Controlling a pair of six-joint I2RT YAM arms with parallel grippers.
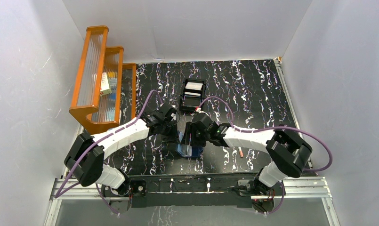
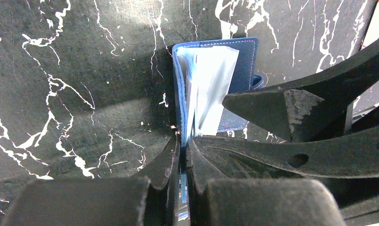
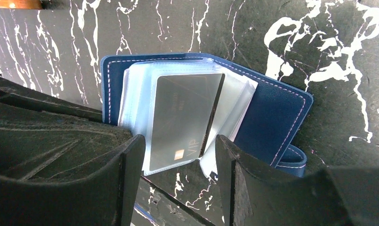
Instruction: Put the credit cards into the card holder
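Observation:
The blue card holder (image 1: 195,151) lies open on the table below both hands, its clear sleeves (image 2: 218,84) spread over the blue cover. A grey card marked VIP (image 3: 182,117) lies at the sleeves, in the right wrist view. My left gripper is shut on the thin upright edge of the holder's cover, which runs down between its fingertips. Directly over the sleeves, my right gripper stands open, its fingers (image 3: 133,150) to either side of the card's lower end and nothing gripped. How deep the card sits in a sleeve is hard to tell.
Behind the holder stands an open black box (image 1: 192,96) with white contents. An orange-framed rack (image 1: 86,70) occupies the left back. A small orange-tipped item (image 1: 241,152) lies to the right. Both hands are very close together; the right back of the table is bare.

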